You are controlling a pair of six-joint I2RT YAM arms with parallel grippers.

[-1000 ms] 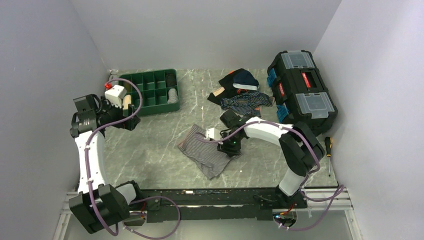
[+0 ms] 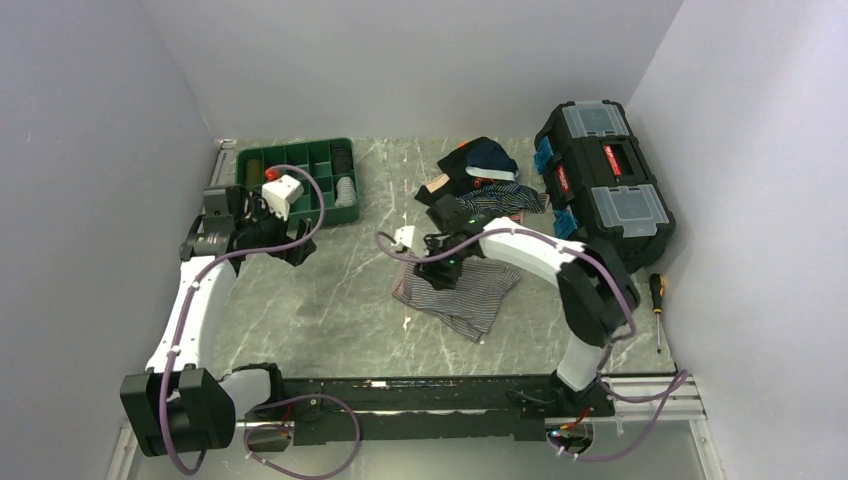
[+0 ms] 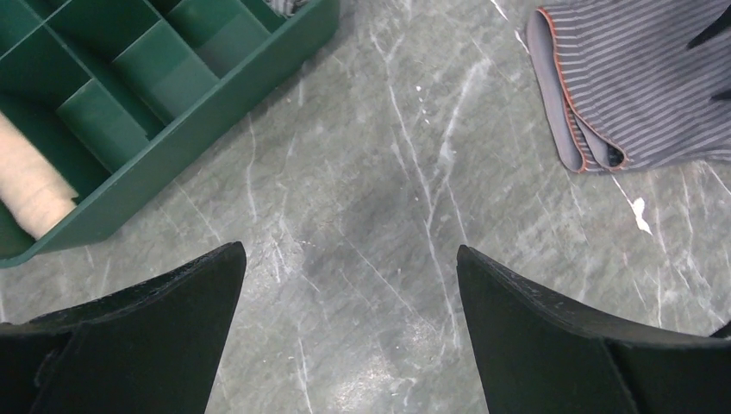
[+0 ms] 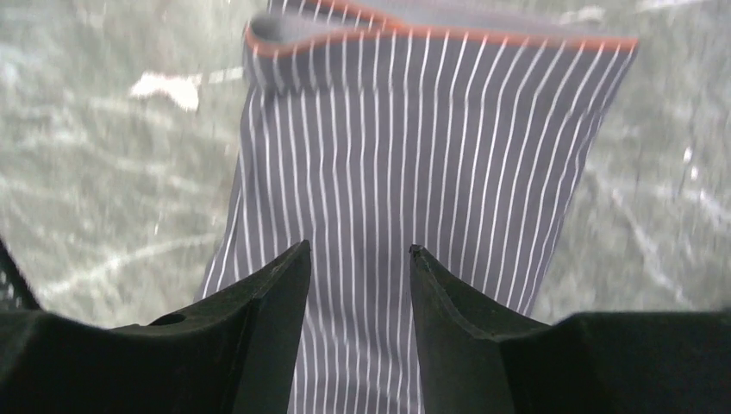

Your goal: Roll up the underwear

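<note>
The grey striped underwear (image 2: 465,305) lies folded on the table, its orange-edged fold toward the left in the top view. The left wrist view shows that folded edge (image 3: 569,103) at the upper right. My right gripper (image 2: 430,270) is over the underwear; in the right wrist view its fingertips (image 4: 359,256) stand apart above the striped cloth, none of it visibly gripped. My left gripper (image 2: 298,248) is open over bare table beside the green organizer, with nothing between its fingers.
The green organizer (image 2: 295,214) holds some rolls at back left. A pile of dark and striped clothes (image 2: 475,165) lies at back centre. Black toolboxes (image 2: 605,170) and a screwdriver (image 2: 657,295) are at the right. The front left table (image 2: 310,320) is clear.
The underwear has moved right since a second ago. My right gripper moved left across it. My left gripper has moved right from over the organizer's near side.
</note>
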